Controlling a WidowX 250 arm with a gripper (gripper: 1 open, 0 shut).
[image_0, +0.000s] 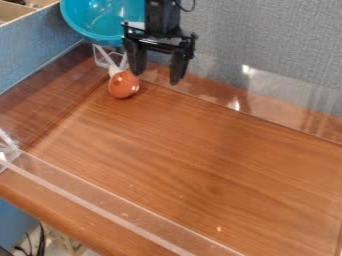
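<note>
My black gripper (156, 62) hangs at the top centre near the back wall, its fingers apart and pointing down, with nothing seen between them. To its lower left, an orange round object (123, 85) with pale strands or leaves on top rests on the wooden surface. A turquoise bowl (87, 15) is at the upper left, behind the gripper's left side.
The wooden surface (201, 180) is bare across the middle and right. Clear plastic strips run along its back and front edges. A blue textured wall (34, 60) bounds the left, a grey wall (267, 50) the back. Cables lie below the front left.
</note>
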